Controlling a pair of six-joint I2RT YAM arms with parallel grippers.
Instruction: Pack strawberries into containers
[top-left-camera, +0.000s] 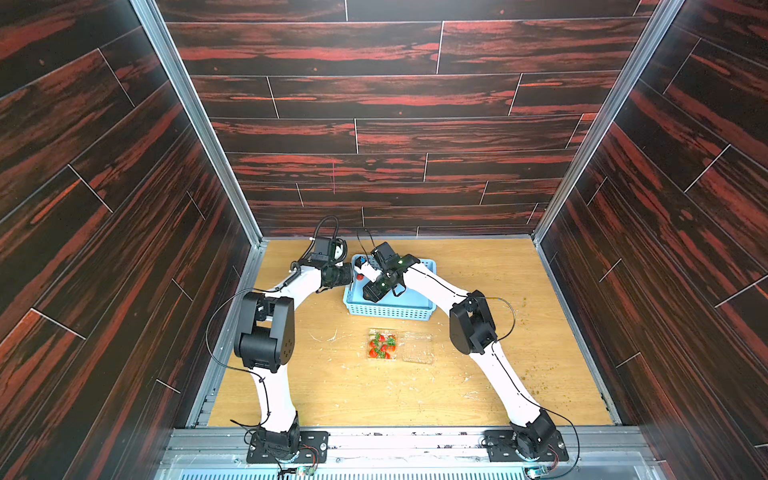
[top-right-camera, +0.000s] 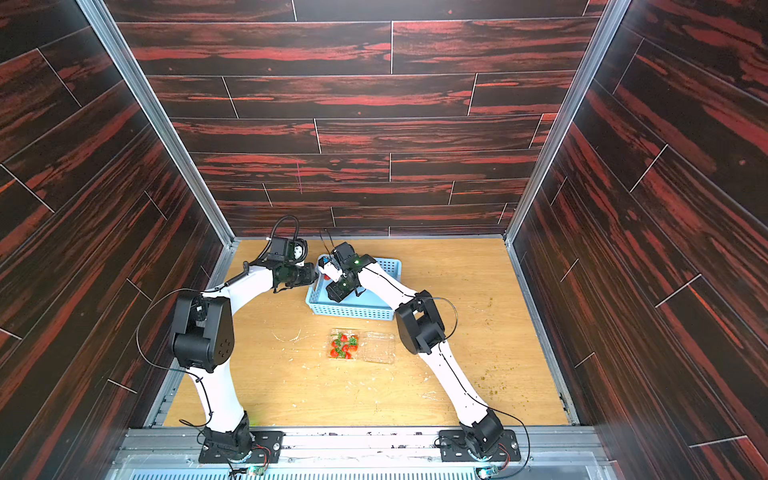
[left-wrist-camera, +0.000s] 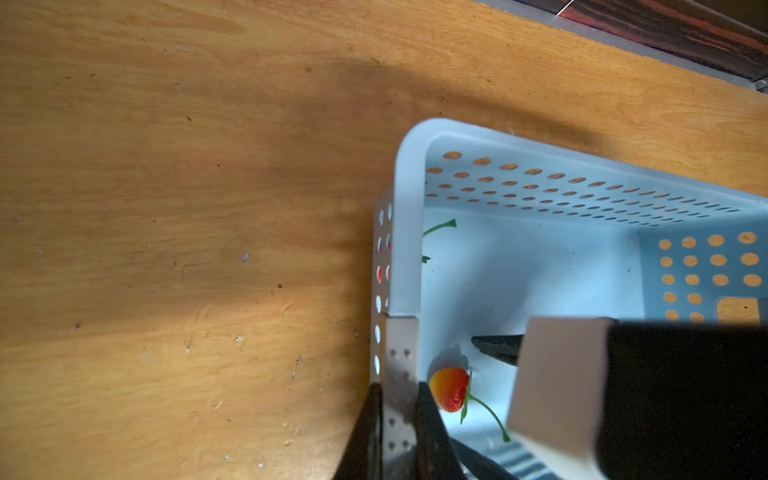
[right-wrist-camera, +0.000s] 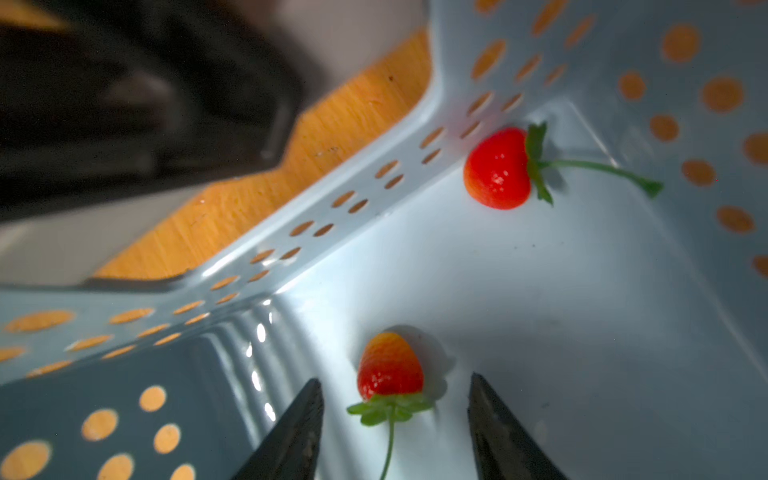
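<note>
The blue basket (top-left-camera: 390, 313) holds two visible strawberries on its floor. In the right wrist view one strawberry (right-wrist-camera: 389, 369) lies stem toward me, and another strawberry (right-wrist-camera: 497, 169) rests against the side wall. My right gripper is open above the nearer berry, a finger to either side and nothing held. At the basket's left rim, my left gripper has its fingers close on both sides of the wall, not shut on it. A clear container (top-left-camera: 382, 344) in front of the basket has several strawberries in one half; its other half (top-left-camera: 417, 348) is empty.
Both arms meet close together over the basket's left end, the right forearm (top-left-camera: 436, 282) crossing over it. Bare wooden table (top-left-camera: 528, 312) lies to the right and at the front.
</note>
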